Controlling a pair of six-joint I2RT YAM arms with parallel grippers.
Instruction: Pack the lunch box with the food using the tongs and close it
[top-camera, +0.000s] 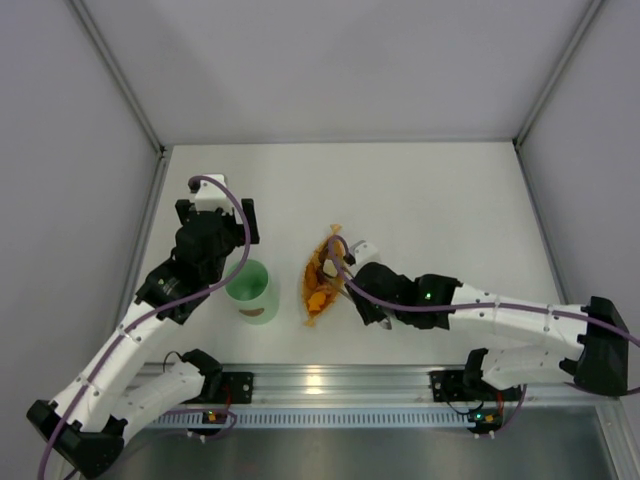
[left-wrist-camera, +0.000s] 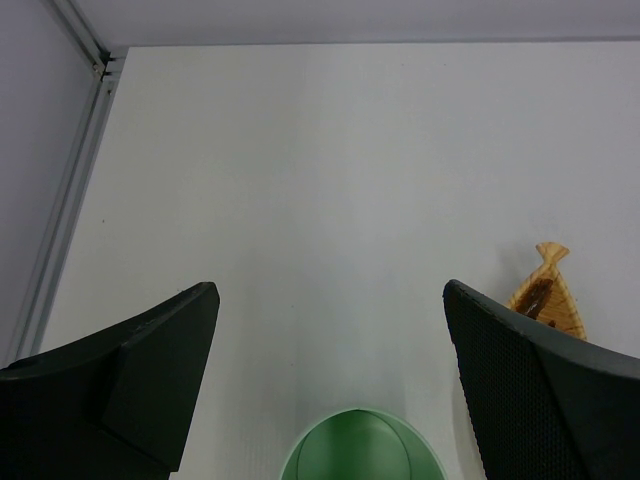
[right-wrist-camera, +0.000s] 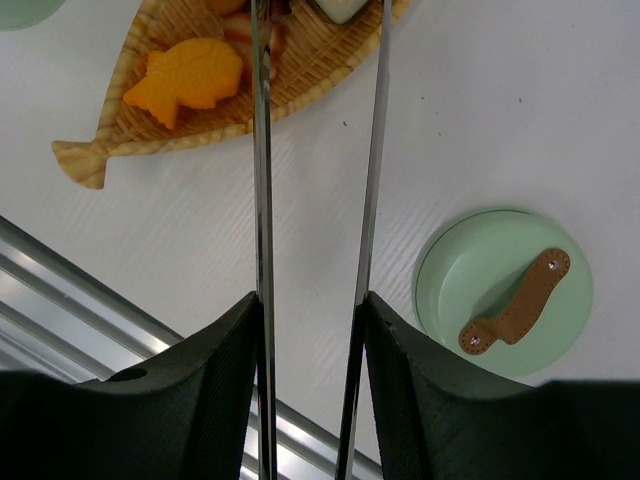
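A fish-shaped wicker basket (top-camera: 311, 284) holds an orange fish-shaped piece (right-wrist-camera: 185, 80), a pale cube and other small foods, partly hidden by my right arm. My right gripper (top-camera: 333, 265) is just right of the basket, holding long metal tongs that reach into it, part open; what lies at their tips is cut off at the top of the right wrist view. My left gripper stands open and empty above a green cylindrical container (top-camera: 251, 292).
A green round lid (right-wrist-camera: 505, 290) with a brown strap lies right of the basket, under my right arm in the top view. The back and right of the white table (top-camera: 440, 190) are clear. A metal rail runs along the front edge.
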